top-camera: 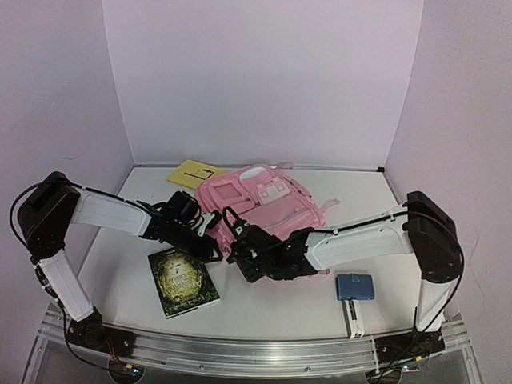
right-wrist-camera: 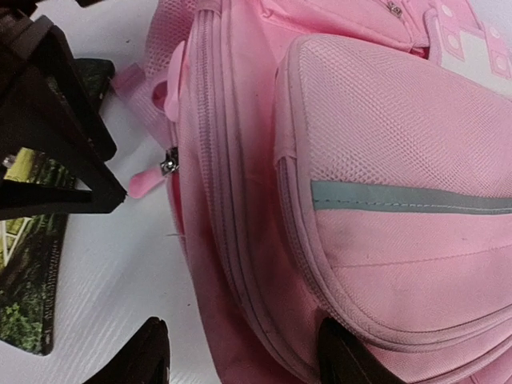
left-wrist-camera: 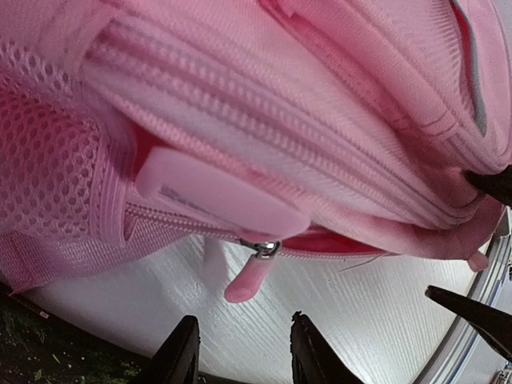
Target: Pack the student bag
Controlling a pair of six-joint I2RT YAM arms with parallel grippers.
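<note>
The pink backpack (top-camera: 276, 212) lies on the table, its zipped edge toward the front. A zipper pull (left-wrist-camera: 250, 278) hangs from that edge, just beyond the fingertips of my left gripper in the left wrist view. The left fingers stand apart with nothing between them. My right gripper is open at the bag's front edge; its right finger (right-wrist-camera: 342, 356) overlaps the pink fabric, and I cannot tell whether they touch. The dark-covered book (top-camera: 184, 280) lies in front of the left gripper.
A yellow book (top-camera: 194, 173) lies partly behind the backpack. At front right are a blue wallet-like item (top-camera: 354, 286) and a white, pen-like object (top-camera: 353, 318). Both grippers are close together. The table's front middle is clear.
</note>
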